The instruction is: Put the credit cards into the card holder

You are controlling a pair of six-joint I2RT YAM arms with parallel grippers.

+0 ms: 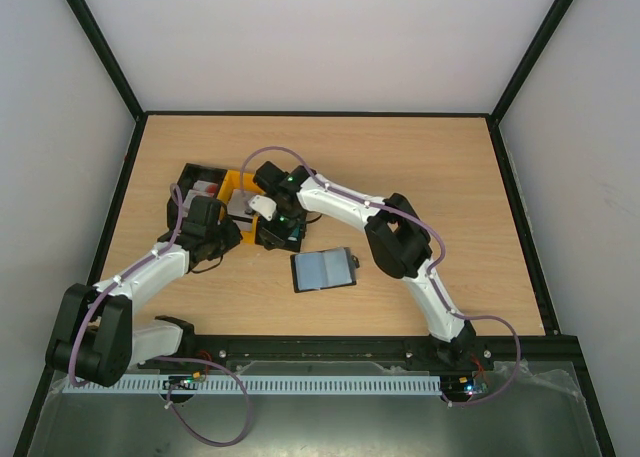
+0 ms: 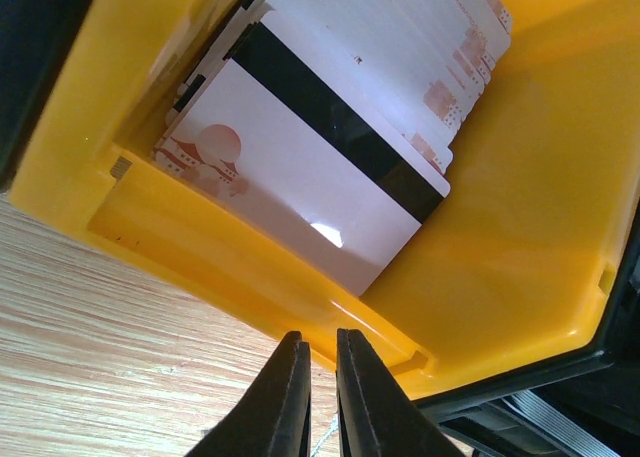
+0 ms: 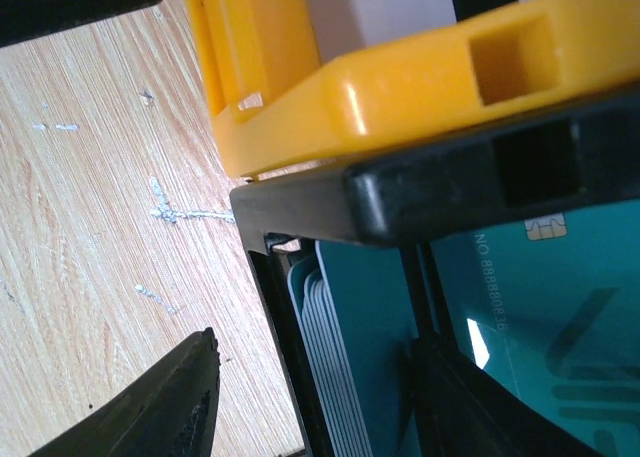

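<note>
The card holder (image 1: 323, 269) lies spread on the table, its clear pockets facing up. In the right wrist view, teal cards (image 3: 372, 312) stand on edge in a black box (image 3: 420, 192). My right gripper is partly open there: one finger (image 3: 190, 402) is outside the box's wall, and the other overlaps the teal cards. Whether that finger touches them cannot be told. White cards with a black stripe (image 2: 300, 162) lie in a yellow box (image 2: 250, 252). At its near edge are my left gripper's (image 2: 320, 335) nearly closed fingers; no object shows in their narrow gap.
Another black box (image 1: 200, 167) stands left of the yellow one (image 1: 252, 177); the boxes are side by side. Bare table (image 1: 430, 157) extends to the right and behind the arms. Cables loop over both arms.
</note>
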